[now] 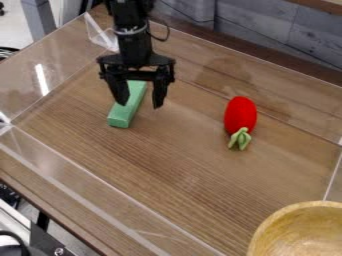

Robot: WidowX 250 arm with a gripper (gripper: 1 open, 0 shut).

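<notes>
My black gripper (139, 84) hangs open at the upper middle of the camera view, its two fingers spread on either side. A green block (126, 113) lies below it, toward the left finger, its upper end partly hidden behind that finger. A red vegetable with a green top (241, 118), like a radish or pepper, lies to the right.
A yellow bowl (294, 236) sits at the bottom right corner. The wooden table (160, 180) is clear in the middle and lower left. A dark gap runs along its left edge.
</notes>
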